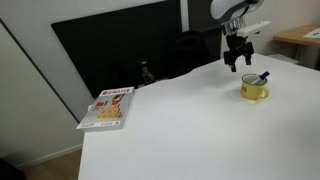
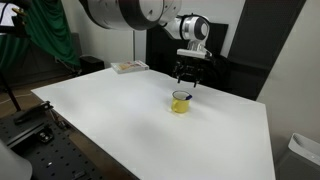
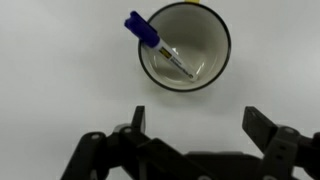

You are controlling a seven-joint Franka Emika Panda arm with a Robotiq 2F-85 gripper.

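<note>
A yellow mug (image 1: 253, 92) stands upright on the white table. In the wrist view, its pale inside (image 3: 205, 48) faces the camera. A marker with a blue cap (image 3: 143, 29) leans in the mug, its cap end over the rim and its white body reaching inside. My gripper is open, its black fingers wide apart with only bare table showing between them. Exterior view 2 shows the gripper (image 2: 187, 81) above and behind the mug (image 2: 180, 105), apart from it.
A boxed item with a printed cover (image 1: 107, 108) lies on the table's left part in exterior view 1. Wide bare tabletop (image 1: 190, 130) lies between it and the mug. A wooden surface (image 1: 298, 34) is at the back right.
</note>
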